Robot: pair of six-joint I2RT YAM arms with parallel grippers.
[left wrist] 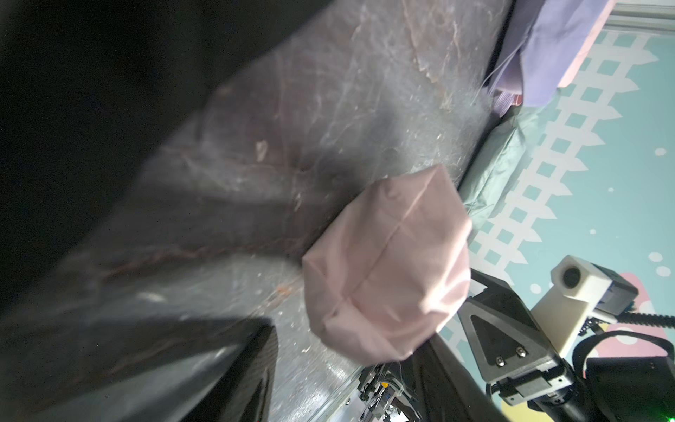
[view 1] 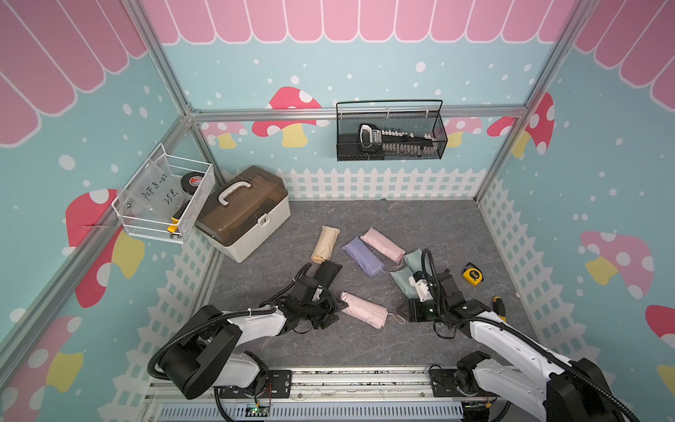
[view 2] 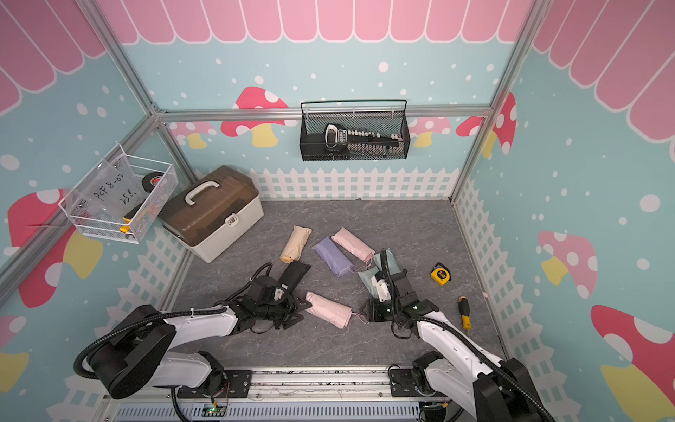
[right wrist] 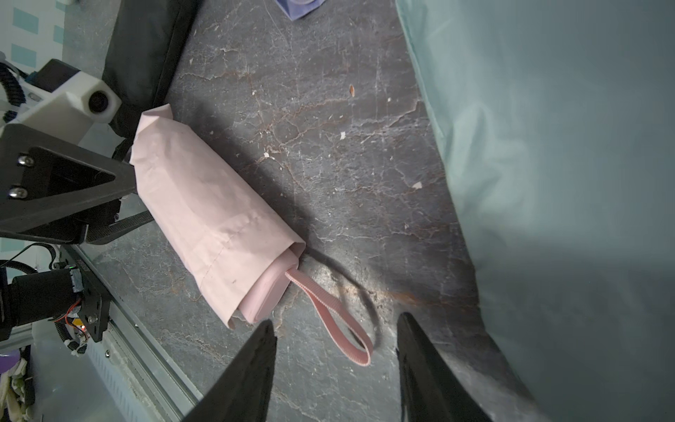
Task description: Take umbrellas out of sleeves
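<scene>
A pink sleeved umbrella (view 1: 363, 309) lies between my grippers; in the right wrist view its pink inner end and wrist loop (right wrist: 330, 316) show at the sleeve's opening. My left gripper is open at the closed end of the sleeve. My right gripper has its fingers apart near the loop, gripping nothing visible. Other sleeved umbrellas lie behind: tan (view 1: 325, 244), black (view 2: 294, 274), lavender (view 1: 362, 256), a second pink (view 1: 382, 244) and teal (right wrist: 534, 154).
A toolbox (view 1: 242, 211) stands back left. A tape measure (view 1: 472, 274) and screwdriver (view 2: 464, 311) lie on the right. Baskets (view 1: 391, 133) hang on the walls. The front floor is mostly clear.
</scene>
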